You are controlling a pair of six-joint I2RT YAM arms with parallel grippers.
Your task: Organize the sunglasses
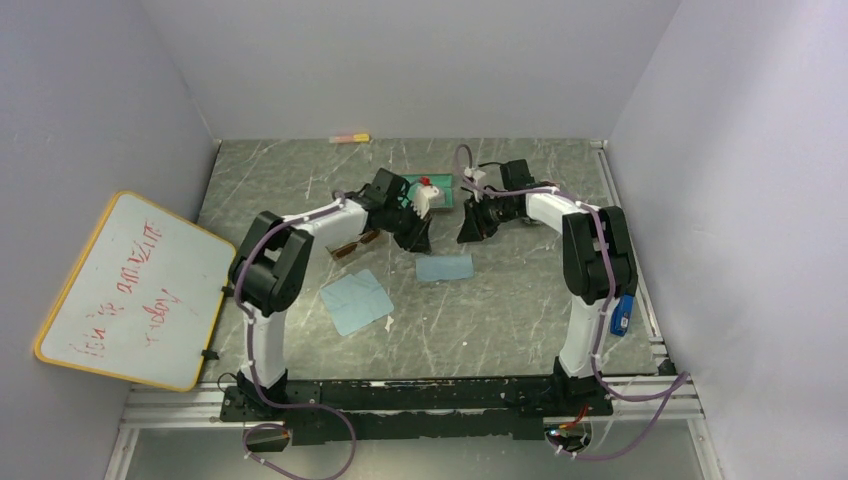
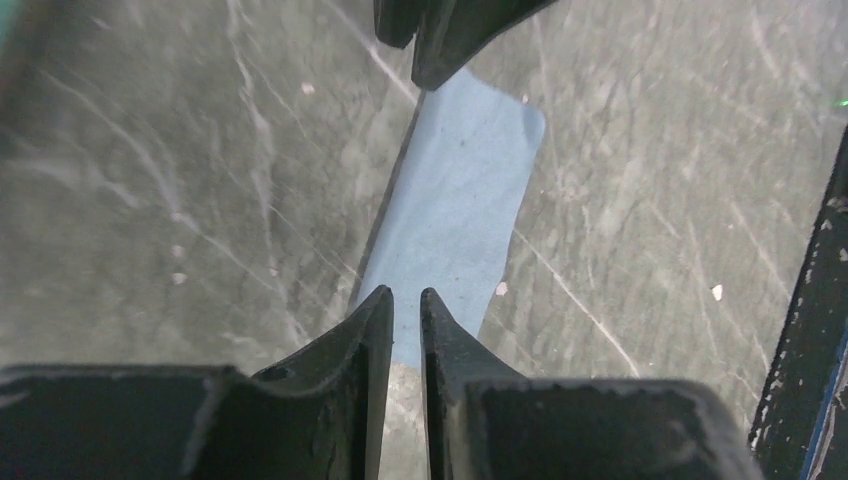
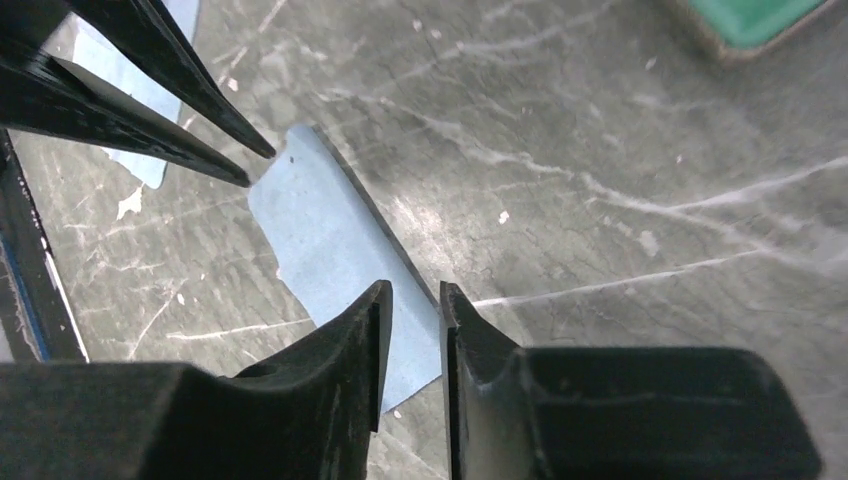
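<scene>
A folded light blue cloth (image 1: 445,268) lies at the table's middle, below both grippers; it fills the middle of both wrist views. My left gripper (image 1: 418,243) hovers just above its upper left, fingertips (image 2: 375,310) close together with a narrow gap and nothing visible between them. My right gripper (image 1: 470,235) is above its upper right, its fingertips (image 3: 450,310) likewise narrowly apart and empty. Brown sunglasses (image 1: 348,248) lie left of the left gripper, partly hidden under the arm. A second, spread blue cloth (image 1: 355,300) lies further to the lower left.
A green tray (image 1: 440,180) stands behind the grippers. A whiteboard (image 1: 135,290) leans at the left, a blue object (image 1: 621,315) lies at the right edge and a yellow item (image 1: 350,138) at the back. The front middle is clear.
</scene>
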